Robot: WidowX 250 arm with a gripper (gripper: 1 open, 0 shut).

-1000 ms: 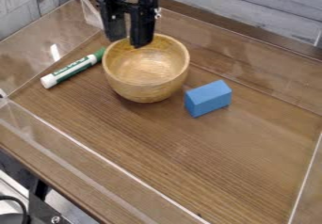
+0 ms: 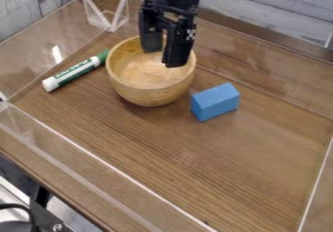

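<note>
My black gripper (image 2: 166,33) hangs at the top centre, its fingertips over the back part of a round wooden bowl (image 2: 150,86). Whether the fingers are open or shut on anything is unclear in this dark view. A blue block (image 2: 215,99) lies to the right of the bowl. A white tube with a green label and one green end lies to the left of the bowl.
The wooden table (image 2: 169,168) is clear at the front and on the right. A white wall or panel edge runs along the back right, and cables lie at the lower left.
My gripper has moved to the right across the back of the bowl. The bowl, block and tube look unmoved.
</note>
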